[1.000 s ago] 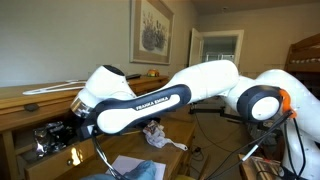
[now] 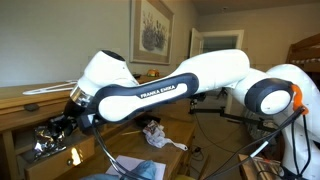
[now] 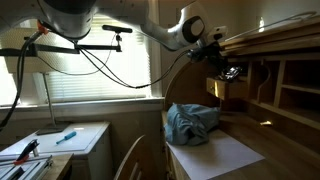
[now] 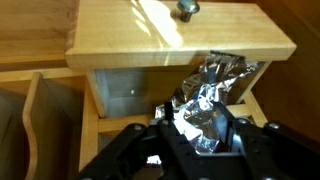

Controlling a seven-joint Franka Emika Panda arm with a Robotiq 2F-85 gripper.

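A crumpled silver foil packet (image 4: 205, 100) sits in an open wooden drawer, seen from close by in the wrist view. In exterior view 1 the foil packet (image 2: 48, 138) is at the left, inside the hutch of the desk. My gripper is open, its dark fingers (image 4: 170, 125) on either side of the packet's nearer part; whether they touch it I cannot tell. From the side, the gripper (image 2: 68, 120) is right at the open drawer's mouth, partly lost in shadow.
A small drawer front with a metal knob (image 4: 187, 8) borders the open drawer. On the desk lie a blue cloth (image 3: 190, 123), a white sheet (image 3: 220, 154) and a white-and-red cloth (image 2: 155, 132). Wooden dividers (image 4: 38, 120) stand beside the open drawer.
My arm has moved slightly upward in exterior view 1. The cloths and drawer have stayed where they were.
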